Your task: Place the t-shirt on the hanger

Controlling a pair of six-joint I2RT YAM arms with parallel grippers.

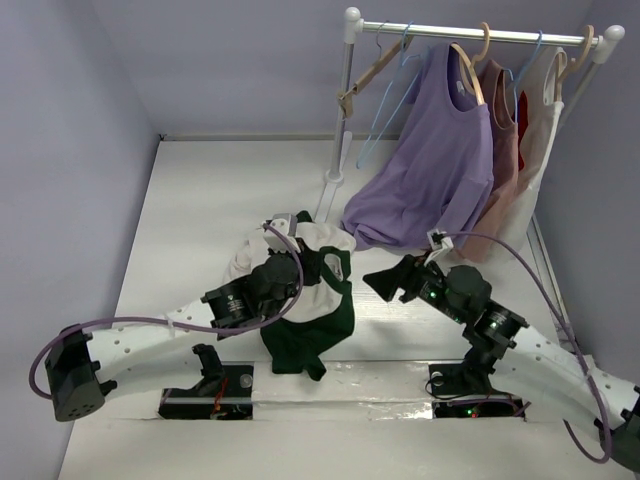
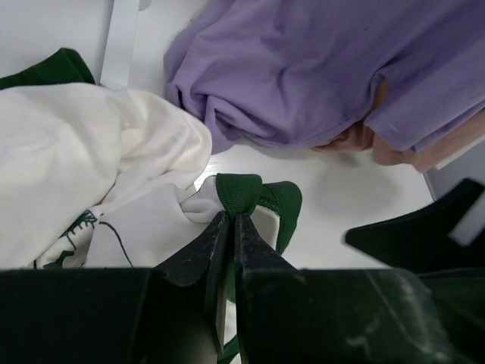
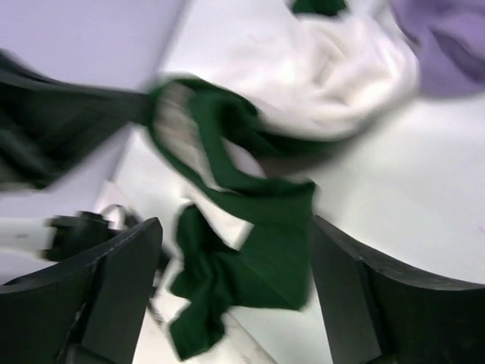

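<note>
A white t-shirt with dark green trim and sleeves (image 1: pixel 312 340) lies crumpled on the table's left half. My left gripper is shut on the shirt's green collar band (image 2: pixel 241 192), raising that edge a little. In the right wrist view the lifted neck (image 3: pixel 220 163) gapes open below the left fingers. My right gripper (image 1: pixel 388 287) stands open to the right of the shirt, apart from it, with nothing between its fingers. A light blue hanger (image 1: pixel 385 105) hangs empty on the rack's left part, beside a wooden one (image 1: pixel 375 76).
The rack's metal rail (image 1: pixel 450 33) runs along the back. A purple shirt (image 1: pixel 435 150), a pink garment (image 1: pixel 503 150) and a white one (image 1: pixel 540 130) hang at the right, the purple hem near the shirt. Bare table (image 1: pixel 390 335) lies between the arms.
</note>
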